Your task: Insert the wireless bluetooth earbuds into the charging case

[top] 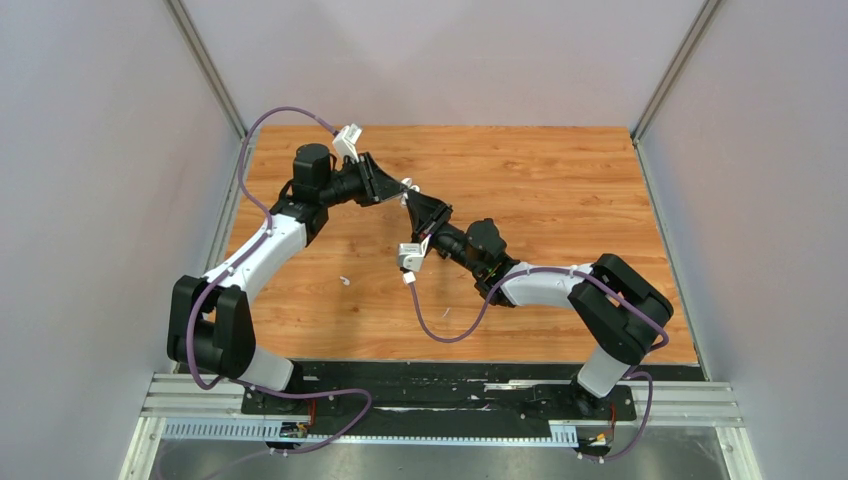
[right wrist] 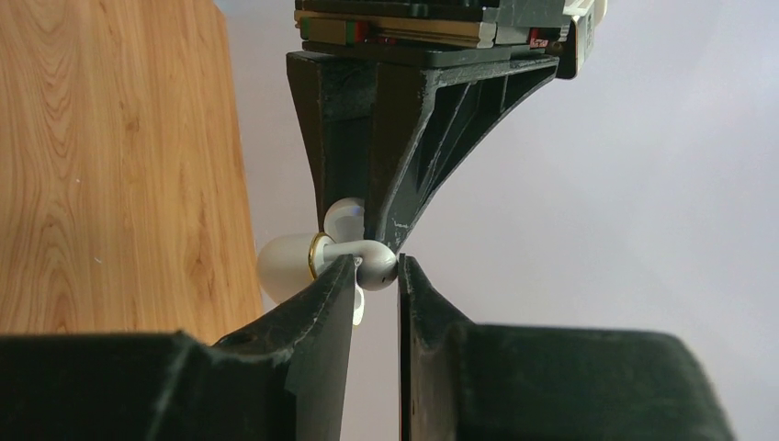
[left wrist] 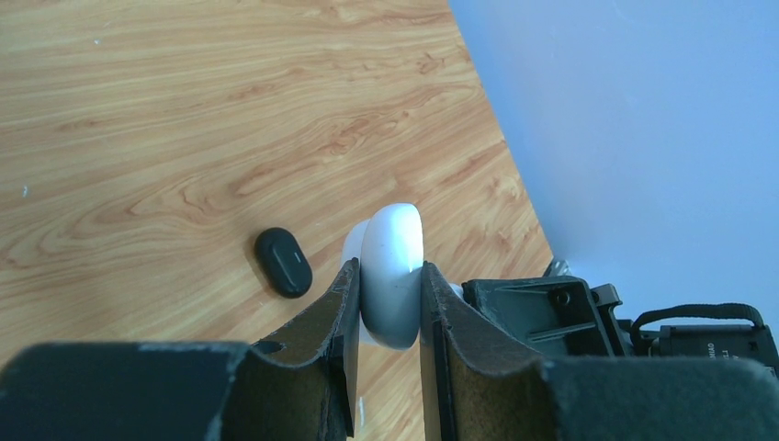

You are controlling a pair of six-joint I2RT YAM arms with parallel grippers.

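The white charging case (left wrist: 391,276) is held up in my left gripper, its rounded side between the fingertips; a dark oblong piece (left wrist: 283,262) lies on the table below. In the right wrist view my right gripper has a white earbud (right wrist: 375,265) with a rounded tip between its fingertips, against a white body with a gold ring (right wrist: 294,266). Both grippers meet above the middle-left of the table, seen small in the top view.
The wooden table (top: 540,180) is mostly clear, with a small white item (top: 344,281) left of centre. Pale walls surround it, and purple cables run along both arms.
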